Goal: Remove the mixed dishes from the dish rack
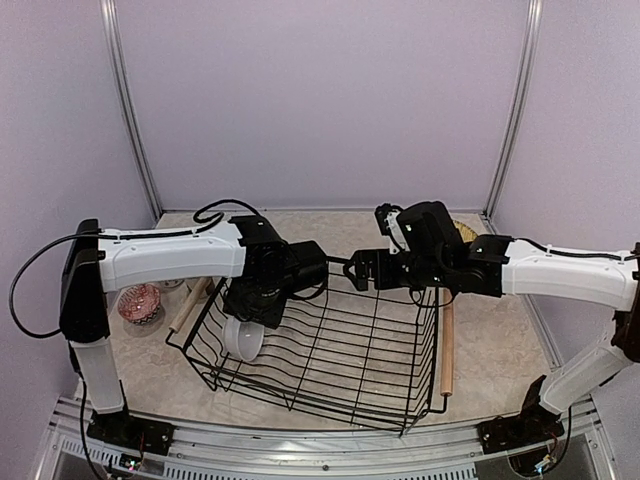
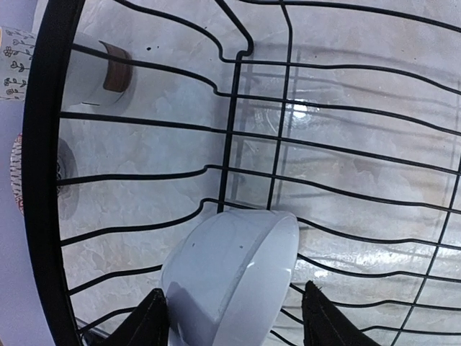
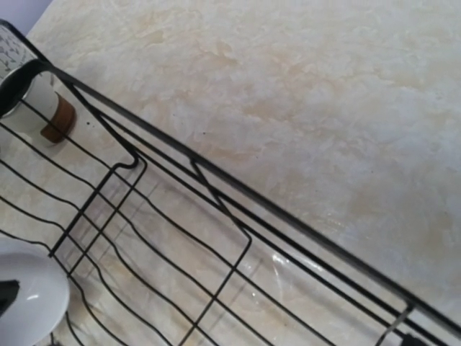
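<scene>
A white bowl (image 1: 243, 338) stands on its side in the left part of the black wire dish rack (image 1: 364, 340). My left gripper (image 1: 255, 318) is over it; in the left wrist view its open fingers (image 2: 148, 321) straddle the bowl (image 2: 227, 277), with some gap on the right side. Whether either finger touches the bowl, I cannot tell. Above the rack's back middle, my right gripper (image 1: 365, 271) hangs open and empty; in the right wrist view its dark fingertips (image 3: 7, 293) show at the frame's edges, and the bowl (image 3: 32, 299) lies far left.
Left of the rack, a pink patterned bowl (image 1: 139, 303) sits on the counter, with a cup (image 2: 101, 72) behind it, partly hidden by my left arm. A yellow item (image 1: 465, 231) lies behind my right arm. Wooden handles (image 1: 447, 345) flank the rack, whose middle and right are empty.
</scene>
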